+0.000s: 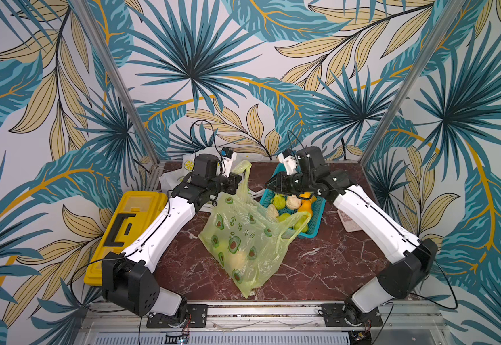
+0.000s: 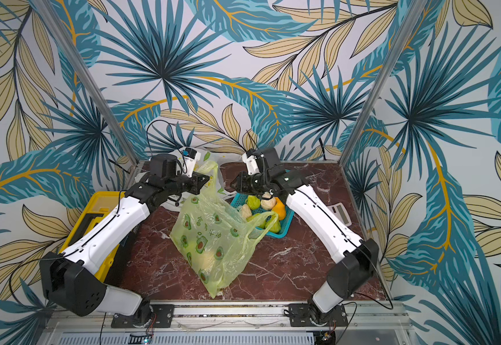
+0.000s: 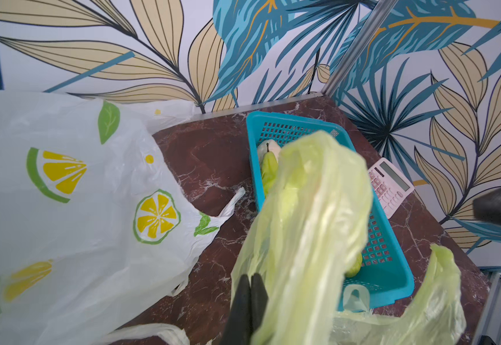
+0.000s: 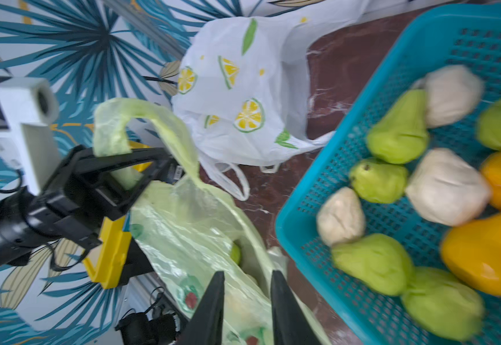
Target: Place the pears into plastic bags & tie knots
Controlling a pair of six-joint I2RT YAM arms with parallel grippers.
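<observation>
A pale green plastic bag (image 1: pixel 233 238) printed with avocados stands on the table, with faint pale and yellow-green shapes showing through it. My left gripper (image 1: pixel 236 182) is shut on its left handle (image 4: pixel 172 129), which is pulled up and loops about the fingers. The other handle (image 1: pixel 299 224) droops towards the teal basket (image 1: pixel 318 221). Green pears (image 4: pixel 400 132) lie in that basket. My right gripper hangs over the basket's left side, pointing at the left gripper; its fingers are slightly apart, bag film shows behind them, and whether they touch it is unclear.
Beyond the left gripper lies a white bag (image 3: pixel 106 224) with lemon prints. The basket also holds white and orange fruit (image 4: pixel 483 253). A yellow toolbox (image 1: pixel 125 230) stands at left, a pink calculator (image 3: pixel 389 187) at right. The right front table is clear.
</observation>
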